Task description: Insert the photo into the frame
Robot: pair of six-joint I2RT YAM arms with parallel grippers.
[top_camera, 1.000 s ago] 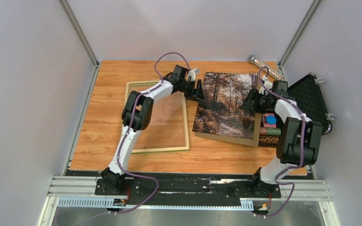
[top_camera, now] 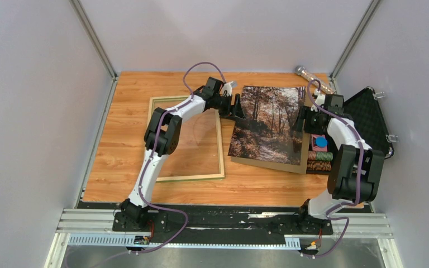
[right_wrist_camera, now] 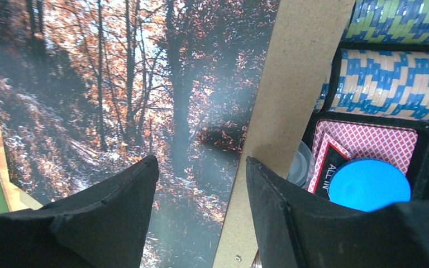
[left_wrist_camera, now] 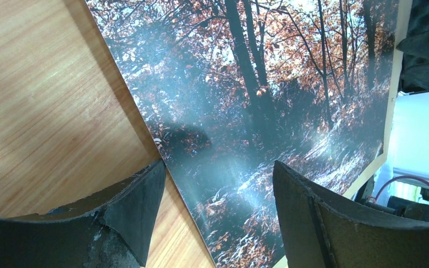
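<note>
The forest photo [top_camera: 265, 120] lies on a brown backing board [top_camera: 273, 166], whose strips show along the photo's right and lower edges. To its left the wooden frame [top_camera: 220, 151] rests flat on the table. My left gripper is open, with fingers apart at the photo's left edge: one over the wood, the other over the photo. My right gripper also stands open, at the photo's right edge. One of its fingers is above the photo, the other above the bare board strip. Neither gripper shows anything held between its fingers.
An open black case [top_camera: 367, 118] with poker chips [right_wrist_camera: 391, 84], cards [right_wrist_camera: 363, 142] and a blue disc [right_wrist_camera: 370, 184] stands right beside the board. A clear cylinder [top_camera: 314, 79] lies at the back right. Bare table [top_camera: 248, 190] shows in front.
My right gripper has drawn back to the right, from over the photo towards its right edge. The left arm, photo and frame look unmoved.
</note>
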